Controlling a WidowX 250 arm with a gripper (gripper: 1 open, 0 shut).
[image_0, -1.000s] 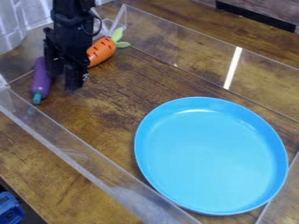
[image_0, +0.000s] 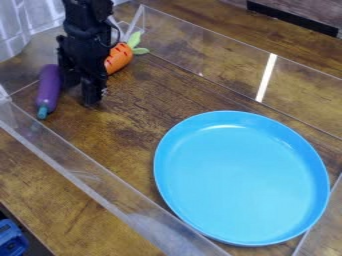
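Note:
My black gripper (image_0: 80, 80) reaches down at the upper left, between a purple eggplant toy (image_0: 48, 88) on its left and an orange carrot toy (image_0: 115, 58) behind it to the right. Its fingers are dark and low near the wooden surface; I cannot tell whether they are open or shut, or whether anything is between them. A large blue plate (image_0: 241, 176) lies at the lower right, well apart from the gripper and both toys.
Clear plastic walls border the wooden work surface (image_0: 134, 150). The middle of the surface is bare. A blue object (image_0: 10, 240) sits outside the wall at the lower left corner.
My gripper has shifted slightly and its fingertips sit a little differently beside the eggplant. The toys and plate look almost unmoved.

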